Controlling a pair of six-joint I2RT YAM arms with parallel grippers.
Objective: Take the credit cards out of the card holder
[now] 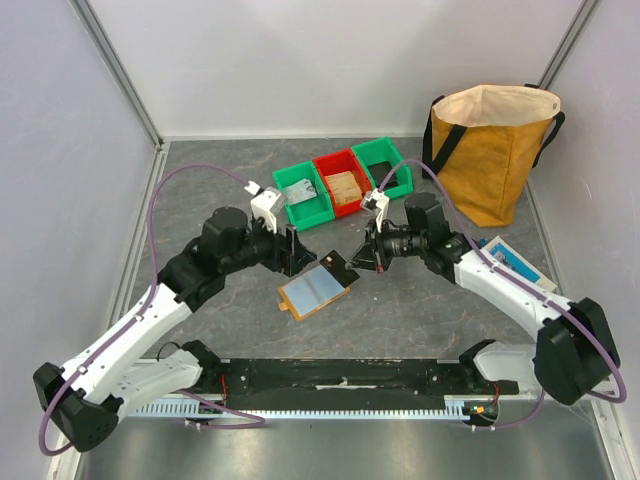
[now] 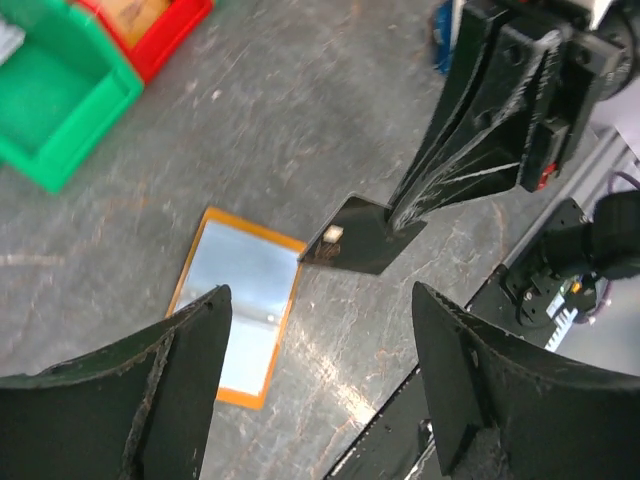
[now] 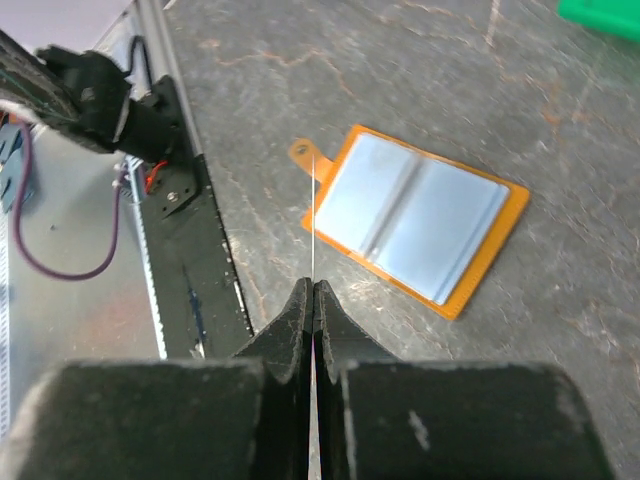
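Note:
A thin black card [image 2: 365,240] is pinched at one edge by my right gripper [image 1: 356,265], which is shut on it. From the right wrist view the card [image 3: 313,215] appears edge-on as a fine line rising from the closed tips. The orange card holder [image 1: 312,291], with pale clear pockets, lies flat on the grey table, and the card is held clear of it. No card shows in the pockets of the holder [image 3: 415,215]. My left gripper is open and empty, above the table near the holder.
Joined green [image 1: 305,212] and red [image 1: 341,182] bins stand at the back, with another green bin [image 1: 384,167] alongside; each has something inside. A mustard bag [image 1: 490,165] stands at back right. A blue-and-white box [image 1: 520,265] lies at the right. The table's left side is free.

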